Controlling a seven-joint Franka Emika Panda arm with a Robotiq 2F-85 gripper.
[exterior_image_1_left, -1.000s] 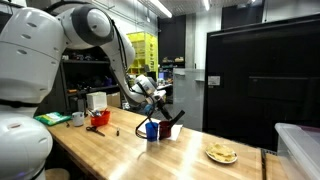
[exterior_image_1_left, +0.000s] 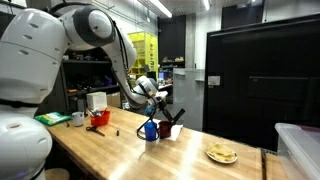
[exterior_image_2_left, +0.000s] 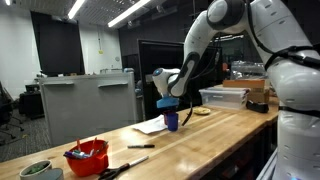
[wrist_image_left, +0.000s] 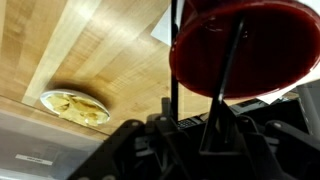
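The red cup (wrist_image_left: 210, 70) fills the upper right of the wrist view, its open mouth towards the camera. My gripper is at its rim, with one dark finger (wrist_image_left: 174, 62) along the cup's left edge and the other finger (wrist_image_left: 231, 65) across its mouth. The fingers stand apart, and a firm grip on the wall does not show. In exterior view 1 the red cup (exterior_image_1_left: 165, 131) stands on the table under the arm's end, close beside a blue cup (exterior_image_1_left: 151, 131). The blue cup (exterior_image_2_left: 172, 122) partly hides the red one in exterior view 2.
A plate of yellow food (exterior_image_1_left: 221, 153) lies right of the cups. A red basket (exterior_image_2_left: 86, 158) and dark-handled tools (exterior_image_2_left: 122, 168) sit at the table's other end. White paper (exterior_image_2_left: 151, 126) lies near the cups. The near tabletop (exterior_image_1_left: 150, 160) is clear.
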